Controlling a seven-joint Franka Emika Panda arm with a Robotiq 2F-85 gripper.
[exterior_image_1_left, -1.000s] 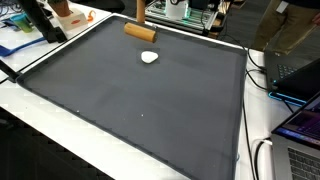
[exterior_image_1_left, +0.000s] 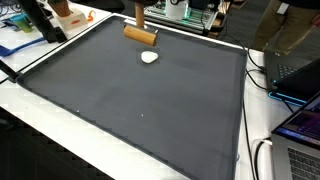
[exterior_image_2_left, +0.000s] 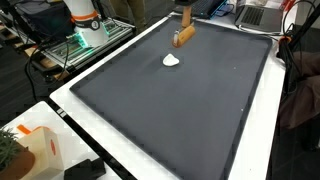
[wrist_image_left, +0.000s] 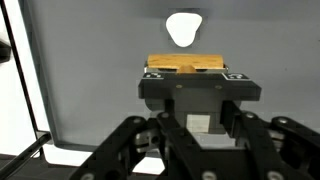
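Observation:
A wooden mallet-like piece has a light brown cylindrical head (exterior_image_1_left: 140, 35) near the far edge of the dark table. Its upright brown handle (exterior_image_2_left: 186, 17) rises from the head towards my gripper. In the wrist view, my gripper is shut on the wooden piece, with a bit of orange wood showing between the dark fingers; the head's bar shows just beyond them. A small white rounded piece (wrist_image_left: 183, 29) lies on the table close to the head. Exterior view 1 cuts off the gripper at the top; exterior view 2 shows only its lower dark part.
The dark tabletop (exterior_image_1_left: 140, 100) is bare over its middle and near side. A laptop (exterior_image_1_left: 298, 150) and cables lie along the right side. At the far left are a clutter of blue items and an orange-and-white object (exterior_image_1_left: 66, 13).
The wooden head has shifted slightly towards the near side in exterior view 1, and it tilts a little more. The white piece has stayed where it was.

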